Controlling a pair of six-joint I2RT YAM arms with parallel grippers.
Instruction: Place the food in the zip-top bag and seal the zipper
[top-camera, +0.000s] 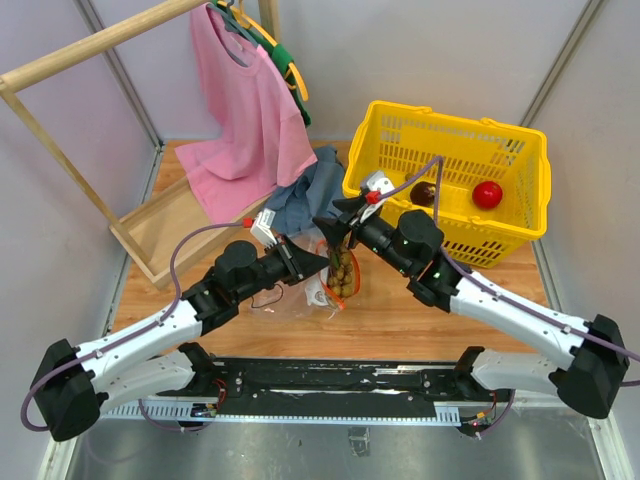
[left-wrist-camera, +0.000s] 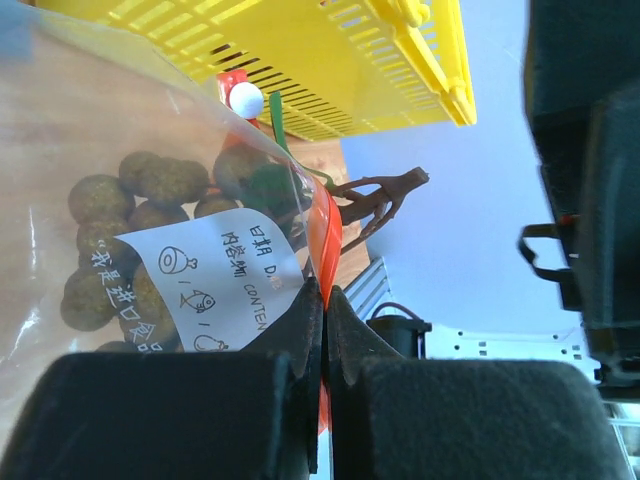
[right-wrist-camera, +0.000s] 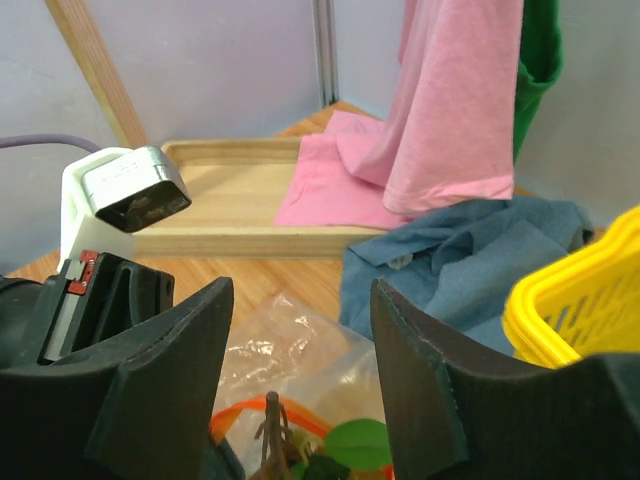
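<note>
The zip top bag (top-camera: 343, 285) lies on the wooden floor under both grippers, holding several round brownish items; a white label (left-wrist-camera: 215, 280) and an orange zipper edge show in the left wrist view. My left gripper is shut on that edge at the bag's mouth. Above the bag, my right gripper stands open; below its fingers a green leaf (right-wrist-camera: 355, 441) and a brown stem show inside the orange-rimmed opening.
A yellow basket (top-camera: 480, 240) with a red fruit and a dark one stands at the back right. A wooden rack (top-camera: 140, 230) with a pink shirt and blue cloth occupy the back left.
</note>
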